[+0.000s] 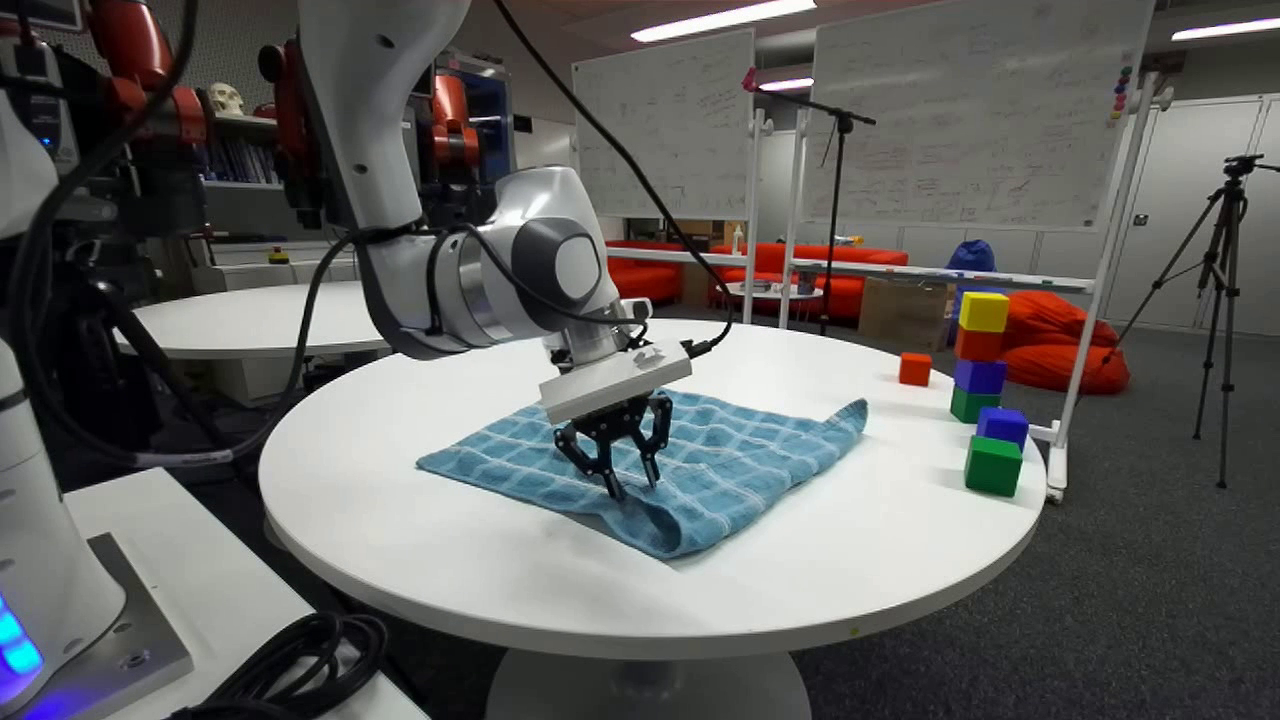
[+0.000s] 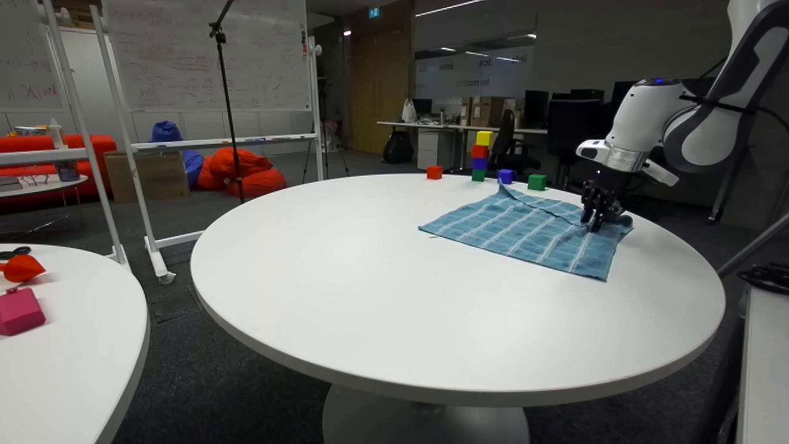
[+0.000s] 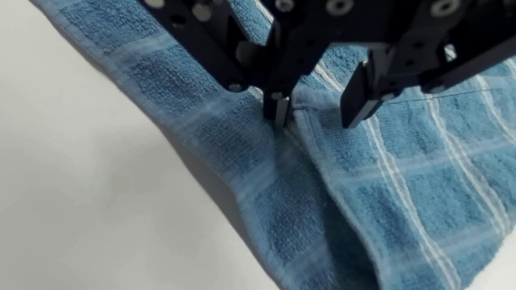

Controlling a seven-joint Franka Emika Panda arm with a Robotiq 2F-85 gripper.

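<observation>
A blue towel with white stripes lies on the round white table, its near edge folded over so that a hollow fold shows at the front corner. My gripper points down over that folded edge, its fingertips at the cloth. In the wrist view the gripper stands open with a clear gap, and a hemmed towel edge runs below the gap. One fingertip is right against the fold; whether the other touches cloth I cannot tell. The second exterior view shows the towel flat towards the table's middle.
Along the far right edge stand a stack of colored blocks, a single red block, a blue block and a green block. Much of the tabletop beside the towel is bare.
</observation>
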